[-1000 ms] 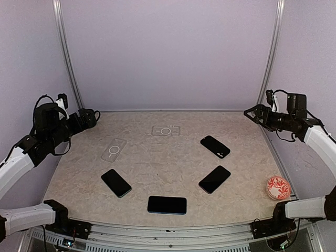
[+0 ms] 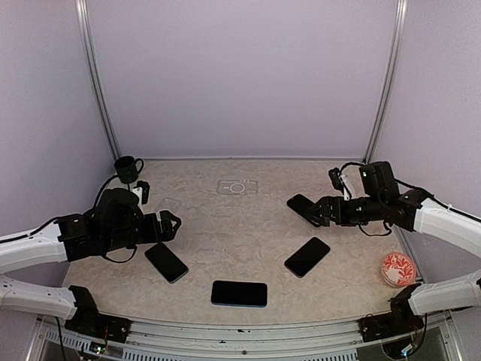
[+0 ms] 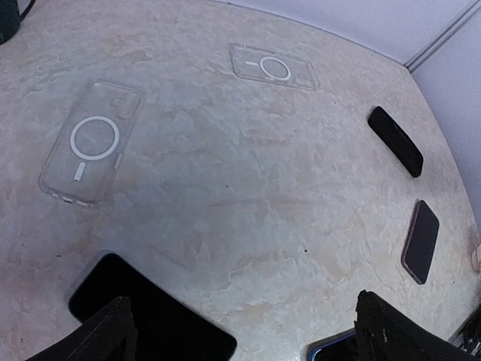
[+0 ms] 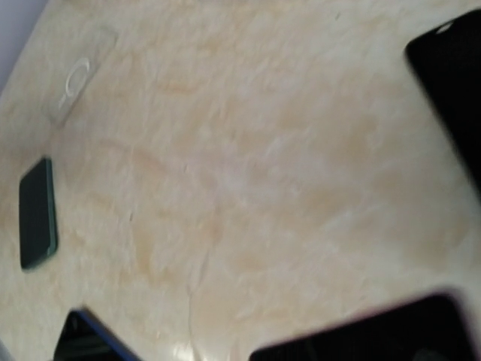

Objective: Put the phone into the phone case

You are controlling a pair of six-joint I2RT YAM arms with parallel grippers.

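Two clear cases with white rings lie flat: one at the back (image 2: pixel 237 188), the other at left (image 3: pixel 90 143), mostly covered by the left arm in the top view. Dark phones rest at front left (image 2: pixel 166 262), front middle (image 2: pixel 239 293) and right (image 2: pixel 307 257). A black case-like piece (image 2: pixel 301 204) with a small cutout near one end (image 4: pixel 445 28) lies partly under my right gripper (image 2: pixel 322 212). That gripper hangs open above the table; its fingers are outside the right wrist view. Spread open with nothing between its fingers, my left gripper is above the front-left phone.
A dark mug (image 2: pixel 126 168) stands at the back left corner. On the right edge sits a round red-and-white patterned object (image 2: pixel 398 269). The middle of the table is clear. Walls (image 2: pixel 240 83) close the back and sides.
Both arms have moved inward and lower over the table. The left gripper went right and forward; the right one went left and now covers part of the black piece. The objects have not moved.
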